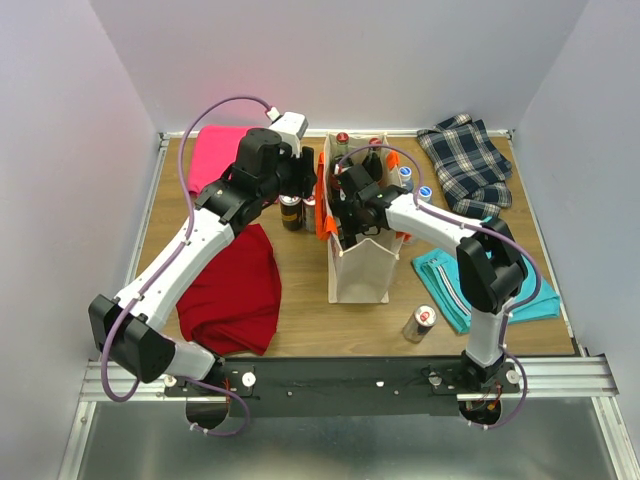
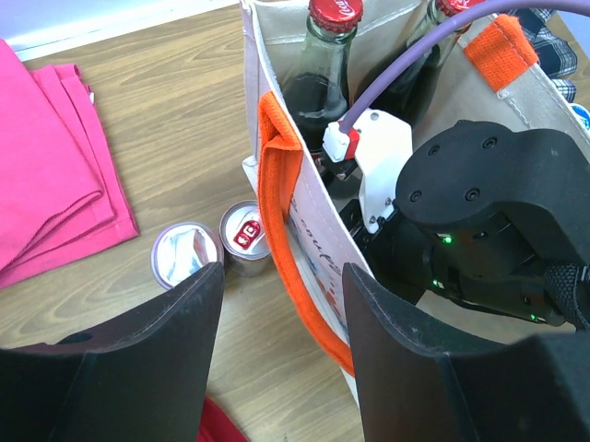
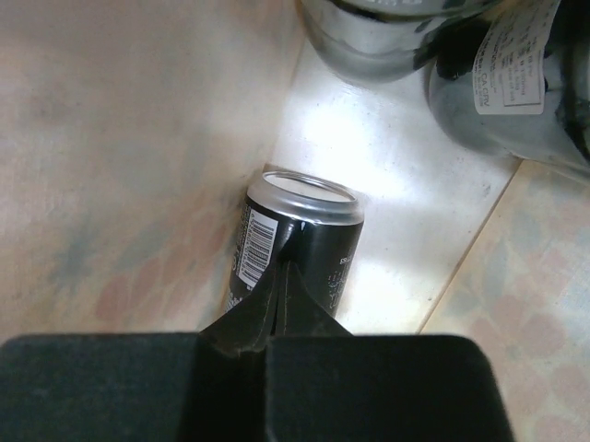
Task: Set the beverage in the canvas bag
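Note:
The canvas bag (image 1: 362, 275), pale with orange handles (image 2: 281, 175), stands open in the middle of the table. Two dark bottles with red caps (image 2: 336, 13) are in its far part. My right gripper reaches down inside the bag, shut, with nothing showing between its fingers. Just past its tips is a black can (image 3: 309, 239) on the bag's bottom, partly hidden by the fingers. My left gripper is open above the bag's left side; a dark can (image 2: 184, 253) and a silver-topped can (image 2: 245, 230) stand below, outside the bag.
A lone can (image 1: 420, 323) stands front right. White-capped bottles (image 1: 425, 194) are right of the bag. Folded cloths lie around: pink (image 1: 218, 155), red (image 1: 232, 295), plaid (image 1: 465, 160), turquoise (image 1: 530, 302). Bare wood lies between the red cloth and the bag.

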